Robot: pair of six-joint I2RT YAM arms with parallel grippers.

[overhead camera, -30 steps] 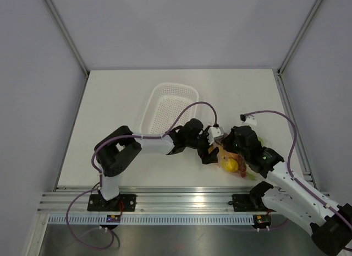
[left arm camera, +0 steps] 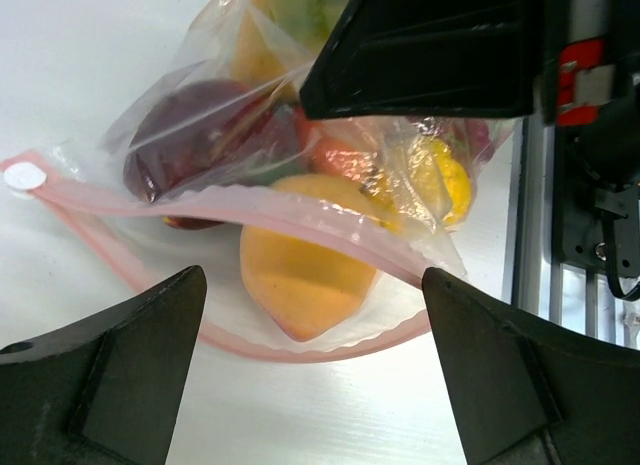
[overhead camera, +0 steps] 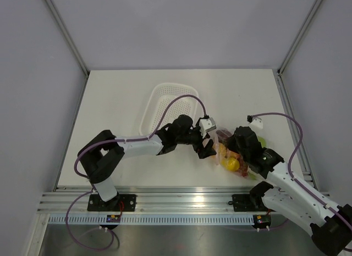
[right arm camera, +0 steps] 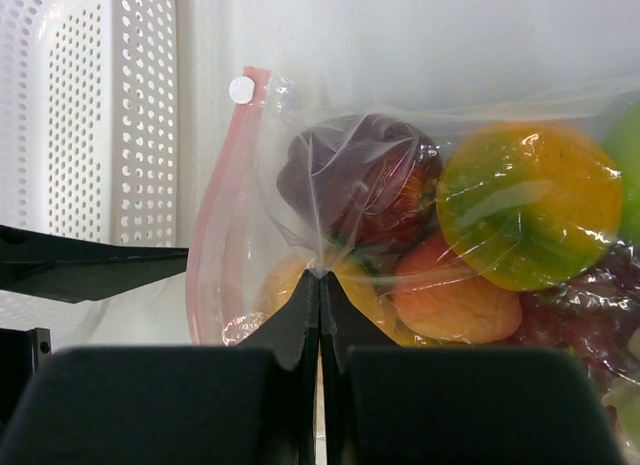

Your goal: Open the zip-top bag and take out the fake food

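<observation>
The clear zip top bag [overhead camera: 216, 147] lies at the right of the table, its pink-edged mouth [left arm camera: 290, 228] gaping in the left wrist view. An orange-yellow fruit [left arm camera: 300, 270] sits just inside the mouth. Behind it are a dark purple piece [right arm camera: 360, 175], a peach-coloured fruit [right arm camera: 455, 300] and a yellow-green one [right arm camera: 530, 205]. My left gripper is open in front of the mouth, its fingers apart on either side with nothing held. My right gripper is shut on the bag's upper film, where creases fan out from its tips.
A white perforated basket [overhead camera: 168, 107] stands behind my left arm, left of the bag. A white slider [right arm camera: 242, 90] sits at one end of the pink zip strip. The table's left and back-right areas are clear.
My left gripper has drawn back to the left, away from the bag. The right one has shifted slightly, and more of the bag's mouth shows between them.
</observation>
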